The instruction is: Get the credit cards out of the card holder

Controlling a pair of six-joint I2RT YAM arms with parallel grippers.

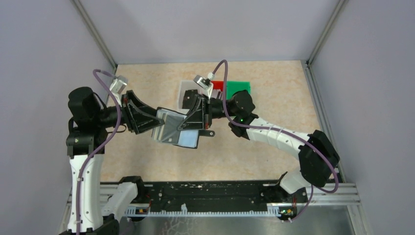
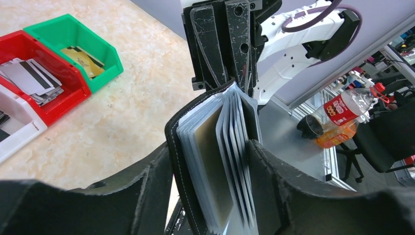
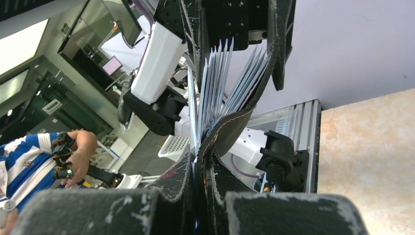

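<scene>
The black card holder [image 1: 171,128] hangs over the table, fanned open with clear sleeves [image 2: 237,161] holding cards. My right gripper [image 1: 182,126] is shut on it; in the right wrist view the sleeves [image 3: 215,88] rise from between its fingers. My left gripper [image 1: 154,122] is at the holder's left end, its fingers part open either side of the sleeve edges in the left wrist view; whether they touch them I cannot tell.
Behind the holder sit a white bin [image 2: 19,132], a red bin [image 2: 68,98] with cards and a green bin [image 2: 110,61] with a few cards. The table [image 1: 259,156] is otherwise clear.
</scene>
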